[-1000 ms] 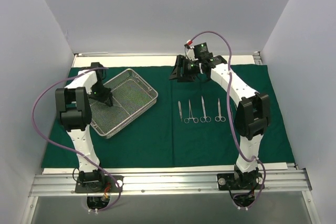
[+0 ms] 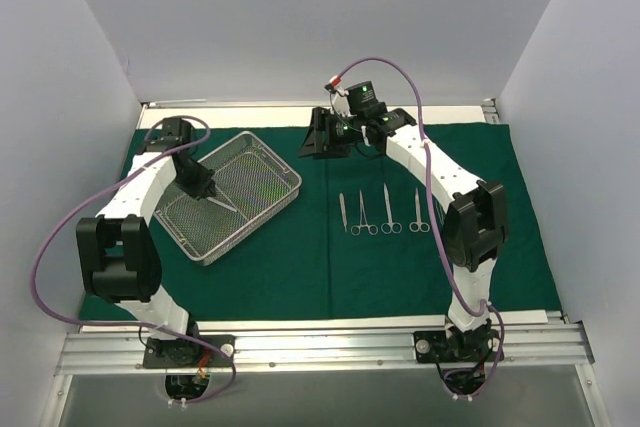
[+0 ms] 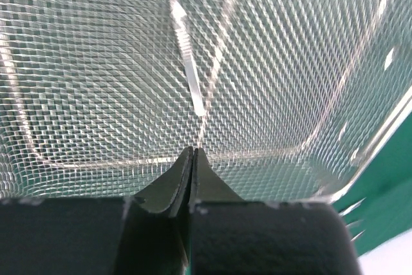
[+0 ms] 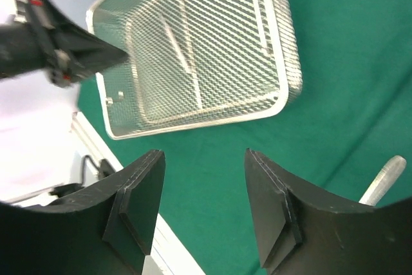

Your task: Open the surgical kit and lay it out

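The wire mesh tray (image 2: 228, 237) sits at left on the green cloth; in it lies a slim metal instrument (image 3: 192, 75). My left gripper (image 2: 208, 191) is over the tray, shut, its tips (image 3: 183, 181) together; whatever is between them is hidden. My right gripper (image 2: 316, 147) hangs open above the cloth right of the tray, nothing between its fingers. Right of centre, a slim handle-like piece (image 2: 343, 211), a clamp (image 2: 363, 222), scissors (image 2: 389, 217) and smaller scissors (image 2: 419, 217) lie in a row.
The green cloth (image 2: 280, 277) is bare in front of the tray and the row. Grey walls (image 2: 570, 207) bound the sides.
My left arm has shifted toward the front-left, uncovering more of the tray's instrument. My right gripper has moved left, toward the tray.
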